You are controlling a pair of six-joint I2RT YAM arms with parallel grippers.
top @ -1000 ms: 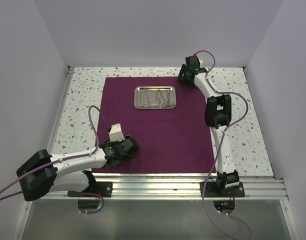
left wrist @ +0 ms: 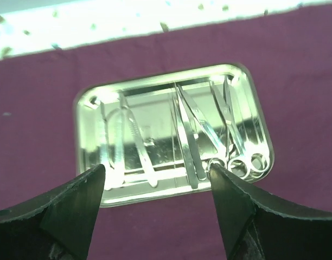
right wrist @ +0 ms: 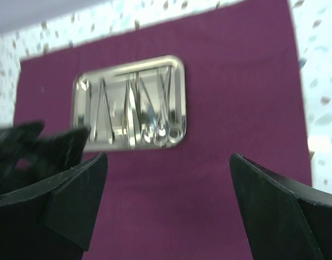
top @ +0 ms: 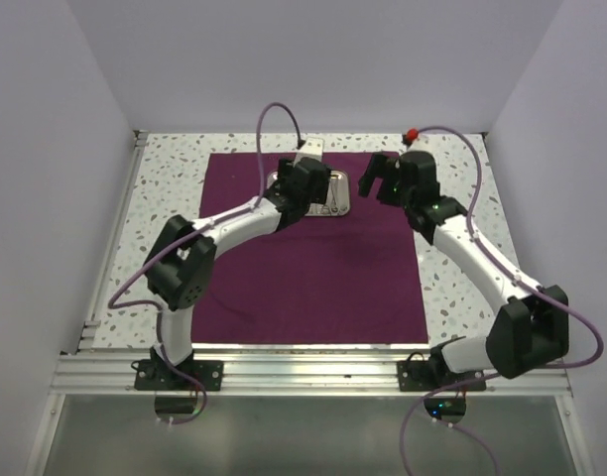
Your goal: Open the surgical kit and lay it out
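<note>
A steel tray lies on the purple drape with several instruments in it: slender pieces on the left, tweezers in the middle, ring-handled instruments on the right. My left gripper is open above the tray, partly covering it in the top view, with nothing between its fingers. My right gripper is open and empty, raised to the right of the tray in the top view. The left gripper also shows at the left edge of the right wrist view.
The purple drape is bare around the tray and across its front. A speckled table borders it, with pale walls at the back and sides.
My left gripper has travelled from the front left up and right to over the tray. My right gripper has moved a little toward the front and right, away from the back edge.
</note>
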